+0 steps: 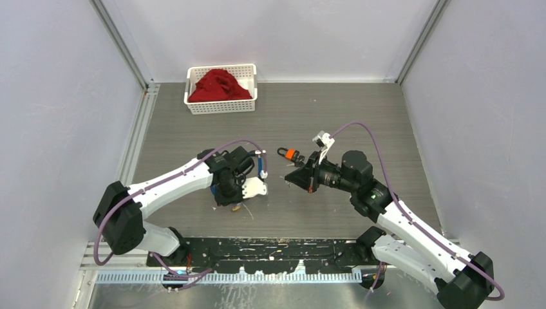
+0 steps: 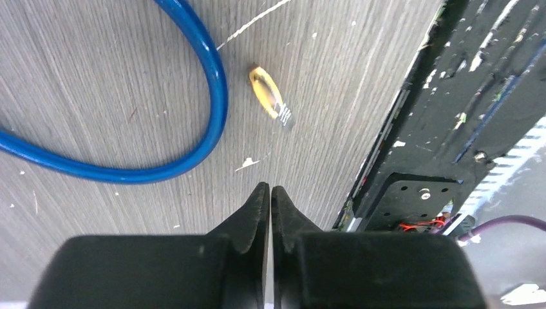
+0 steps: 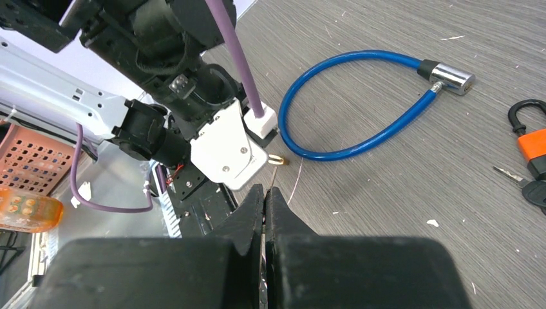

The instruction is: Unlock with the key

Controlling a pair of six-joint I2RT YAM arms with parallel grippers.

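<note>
A blue cable lock lies looped on the table, its silver lock body at one end. My left gripper hangs over it, shut with nothing between its fingers; a small yellow-and-silver piece lies below, beside the cable. An orange padlock lies to the right, with a silver key with dark head beside it. My right gripper is shut on a thin rod-like item, mostly hidden by its fingers; what it is I cannot tell.
A white basket with red cloth stands at the back. The table is otherwise clear behind and right of the arms. A black rail runs along the front edge.
</note>
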